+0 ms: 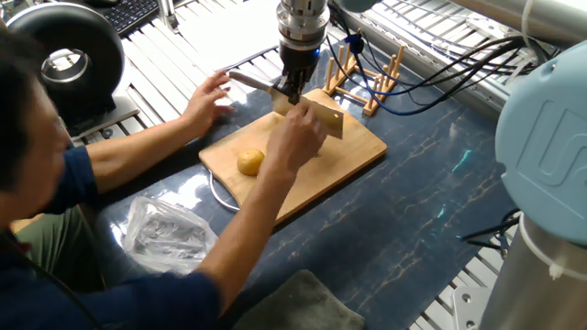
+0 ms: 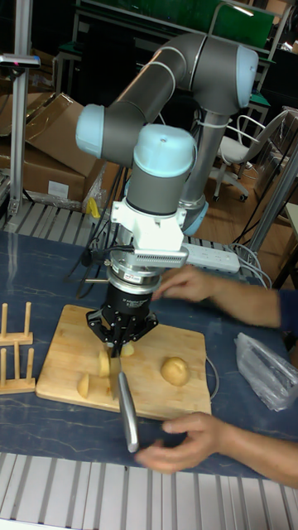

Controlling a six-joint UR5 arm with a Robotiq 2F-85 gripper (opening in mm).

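My gripper (image 1: 293, 95) is shut on a knife, close above the wooden cutting board (image 1: 353, 154). The knife's broad blade (image 1: 327, 119) stands on edge, and its metal handle (image 2: 129, 415) sticks out past the board's edge. One whole potato (image 1: 249, 162) rests on the board, apart from the knife. Cut potato pieces (image 2: 84, 384) lie by the blade in the other exterior view. A person's hand (image 1: 298, 137) is right at the blade, below my gripper, hiding some of it; the other hand (image 1: 207, 103) is near the handle end.
A wooden peg rack (image 1: 370, 96) stands just beyond the board. On the person's side lie a clear plastic bag (image 1: 165, 234) and a grey cloth (image 1: 303, 307). Black cables (image 1: 449, 78) hang near the rack. The dark tabletop right of the board is clear.
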